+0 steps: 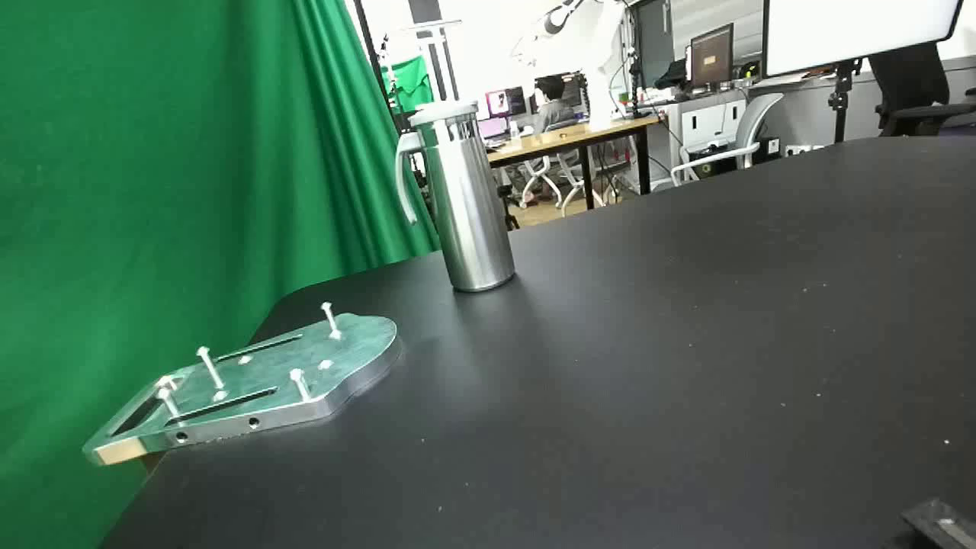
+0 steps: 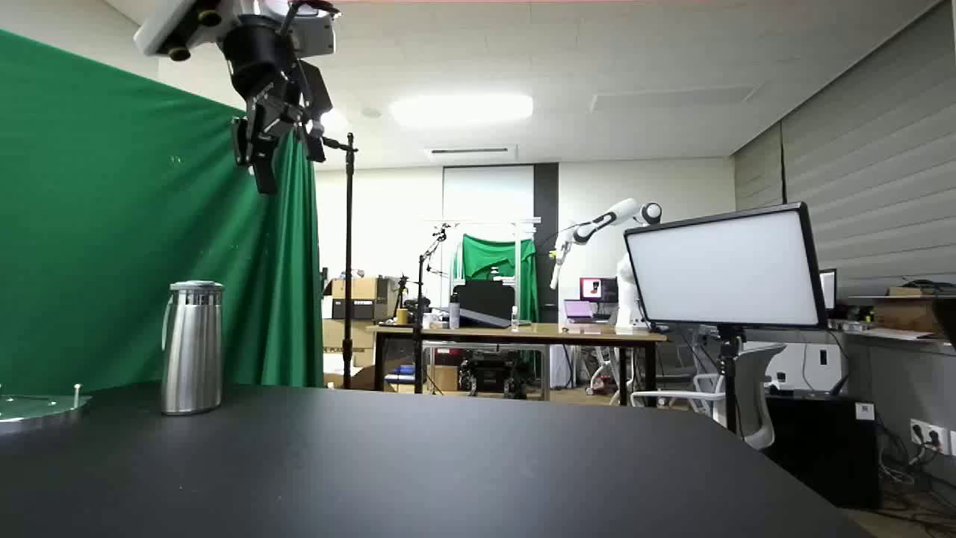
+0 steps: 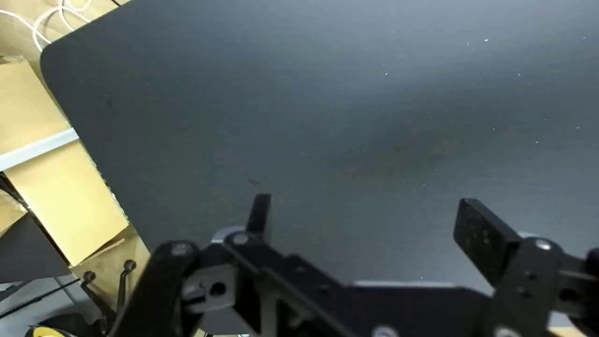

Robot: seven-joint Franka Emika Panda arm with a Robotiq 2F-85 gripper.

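Note:
My gripper is open in the wrist view, its two black fingers wide apart with only bare tabletop beneath. Exterior view 2 has the gripper (image 2: 284, 161) high in the air at upper left, well above the table. A tall steel jug (image 1: 473, 206) with a grey lid and handle stands upright on the table; in the other exterior view the jug (image 2: 193, 350) is at the left, below the gripper. Left of it lies a flat metal plate (image 1: 302, 361) with several upright bolts and slots. Neither the jug nor the plate appears in the wrist view.
The black table (image 1: 695, 366) is clear across its middle and right. A green curtain (image 1: 165, 165) hangs along the left side. Beyond the table stand a light panel (image 2: 726, 269) and another desk (image 2: 502, 332). Something black (image 1: 942, 526) pokes into the lower right corner.

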